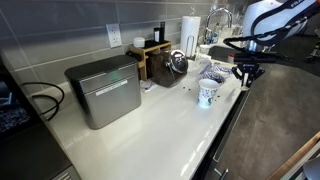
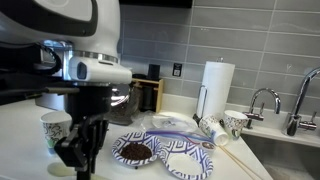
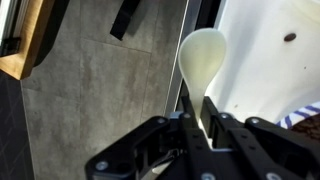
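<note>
My gripper is shut on the handle of a pale spoon (image 3: 203,57), whose rounded bowl points away from the fingers in the wrist view. Below the spoon there lie the counter's front edge and the grey floor. In exterior view 1 the gripper (image 1: 246,76) hangs near the counter edge, right of a patterned white cup (image 1: 207,93). Exterior view 2 has the gripper (image 2: 82,155) large at left, in front of the bowls. One patterned bowl (image 2: 119,153) holds dark grains; another bowl (image 2: 205,165) beside it holds something white.
Two patterned cups (image 2: 213,127) are near the sink taps (image 2: 292,122). A paper towel roll (image 2: 216,90) stands behind. In exterior view 1 a grey bin-like box (image 1: 108,90) and a dark jar (image 1: 166,65) line the wall, while the near white counter (image 1: 140,140) is clear.
</note>
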